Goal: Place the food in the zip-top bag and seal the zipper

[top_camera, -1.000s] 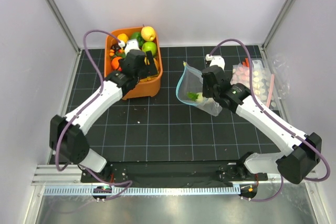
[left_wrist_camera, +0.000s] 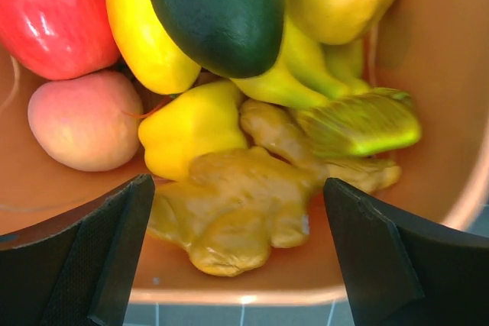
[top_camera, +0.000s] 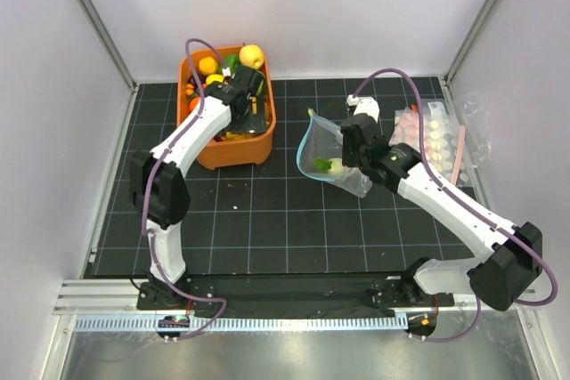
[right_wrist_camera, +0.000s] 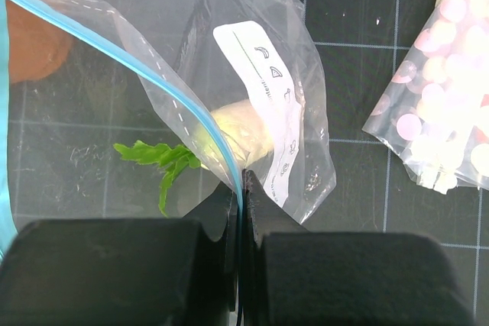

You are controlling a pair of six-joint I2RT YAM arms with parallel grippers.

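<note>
The clear zip top bag [right_wrist_camera: 283, 20] lies on the dark tiled table with its blue-edged mouth held apart. Inside it rests a pale, round food with green leaves [right_wrist_camera: 160, 154]. My right gripper is shut on the bag's blue zipper edge [right_wrist_camera: 187, 101]. Over the orange bin [top_camera: 233, 156], my left gripper is open, fingers pointing down into it. Between and beyond its fingers lie a knobbly brown ginger-like root [left_wrist_camera: 237, 208], a yellow pepper [left_wrist_camera: 191, 127], a peach [left_wrist_camera: 84, 120] and a dark green avocado-like food [left_wrist_camera: 221, 13].
A second bag [top_camera: 432, 138] full of pale and pink round pieces lies to the right of the right gripper. Crumpled clear plastic [top_camera: 476, 126] sits near the right wall. The table's front middle [top_camera: 258, 229] is clear.
My left arm has swung and reached further over the bin, its gripper turning and lowering into it. My right arm has stayed nearly still, with the bag shifting only slightly.
</note>
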